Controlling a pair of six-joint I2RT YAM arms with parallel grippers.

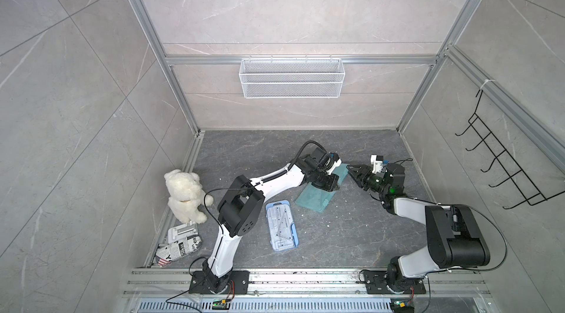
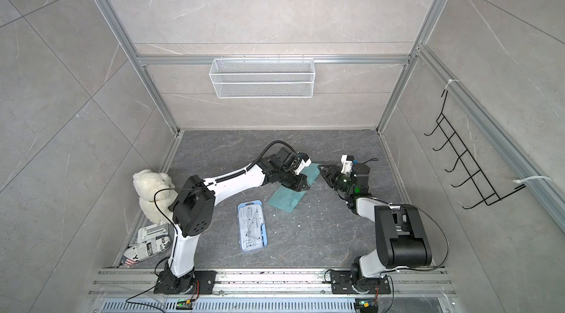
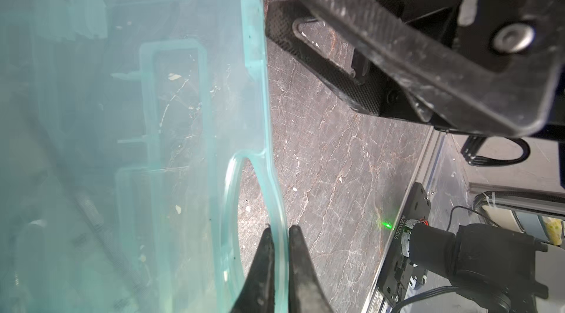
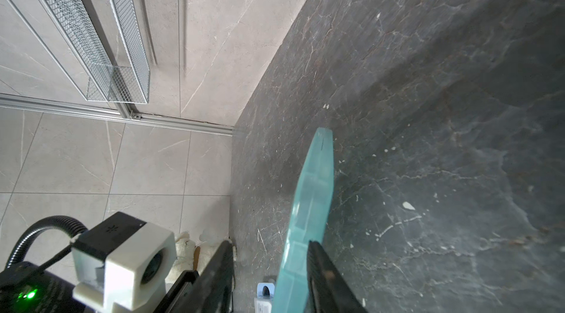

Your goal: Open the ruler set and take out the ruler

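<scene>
The ruler set is a flat, translucent teal case (image 1: pixel 313 198) with a looped handle; faint outlines of shapes show through it in the left wrist view. My left gripper is shut on the case's handle, one finger inside the loop and one outside. In the right wrist view the teal case (image 4: pixel 312 186) stands nearly edge-on, its lower end between the lines of my open right gripper's (image 4: pixel 268 248) fingers. That gripper holds nothing; the top left view has it close to the case's right end. Whether a finger touches the case I cannot tell.
A blue-edged case with grey-white inside (image 1: pixel 282 225) lies left of centre on the floor. A white plush toy (image 1: pixel 185 195) and a printed packet (image 1: pixel 179 248) sit along the left wall. A mesh basket (image 1: pixel 292 77) hangs at the back, a black hook rack (image 1: pixel 500 157) at right.
</scene>
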